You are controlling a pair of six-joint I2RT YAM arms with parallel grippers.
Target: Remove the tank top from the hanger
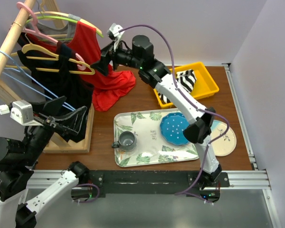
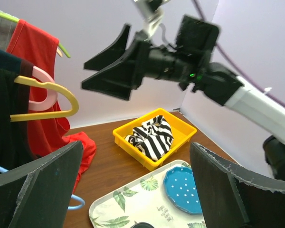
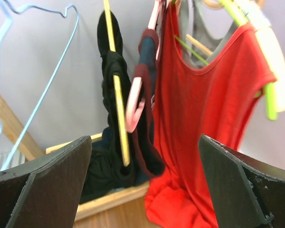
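Observation:
A red tank top (image 1: 88, 45) hangs from a green hanger (image 1: 52, 18) at the back of the rack, its lower part resting on the table. In front of it, a black garment (image 3: 116, 71) hangs on a yellow hanger (image 1: 83, 70), and a dark garment with a maroon edge (image 3: 143, 76) on a pink one (image 3: 133, 107). The front blue hanger (image 1: 47, 89) is bare. My right gripper (image 1: 99, 67) is open, just right of the yellow hanger's end, holding nothing. Low at the rack's front, my left gripper (image 1: 75, 105) stands open near the blue hanger's end.
A striped black-and-white cloth (image 2: 154, 137) lies in the yellow bin (image 1: 206, 81) at the back right. On the table, a leafy tray (image 1: 147, 154) holds a grey mug (image 1: 128, 141) and a blue plate (image 1: 173, 128). The rack's wooden rail (image 1: 12, 40) runs along the left.

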